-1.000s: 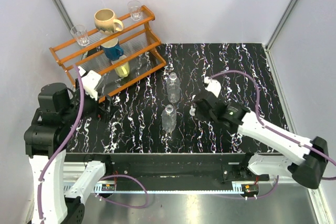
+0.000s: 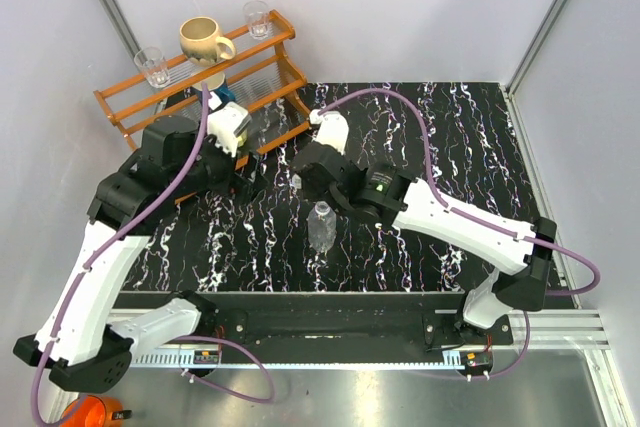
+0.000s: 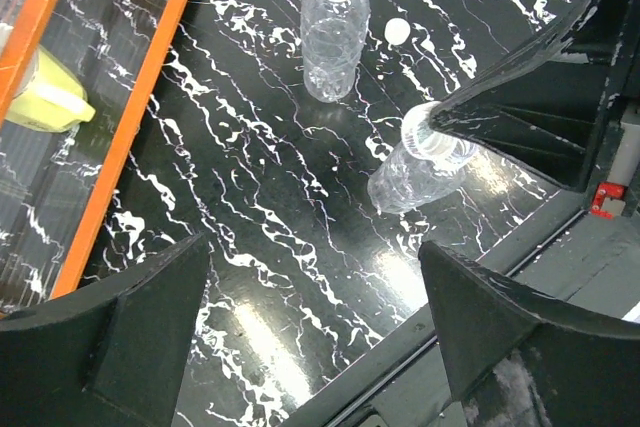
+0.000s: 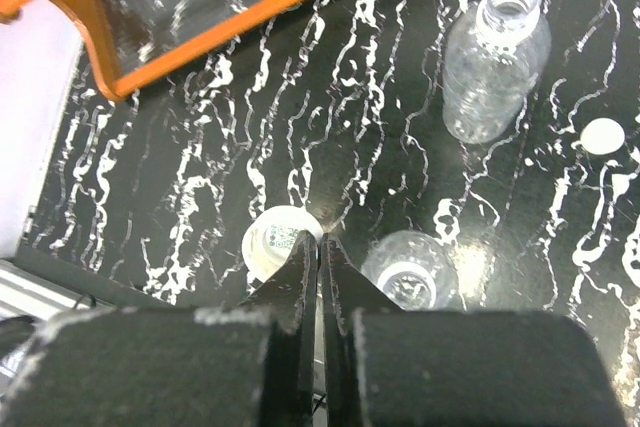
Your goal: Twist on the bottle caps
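Observation:
Pinched at the tips of my right gripper is a white cap [image 4: 272,247]. In the left wrist view, that cap [image 3: 413,128] is close to the mouth of the near bottle [image 3: 408,185]; whether they touch I cannot tell. The far bottle [image 3: 335,44] stands clear and uncapped, with a second white cap [image 3: 397,31] lying on the table beside it. From above, the near bottle [image 2: 321,230] shows, while the right arm covers the far one. My left gripper is open and empty, left of the bottles.
A slanted wooden rack [image 2: 285,37] at the back left carries a tan mug [image 2: 200,39], glasses and other cups. The left gripper hovers by its front edge. Free marble counter [image 2: 470,147] spreads to the right and back.
The right gripper has swept left with its cap, from right of the bottles to over their area. My left gripper has shifted right and somewhat toward the bottles, staying open.

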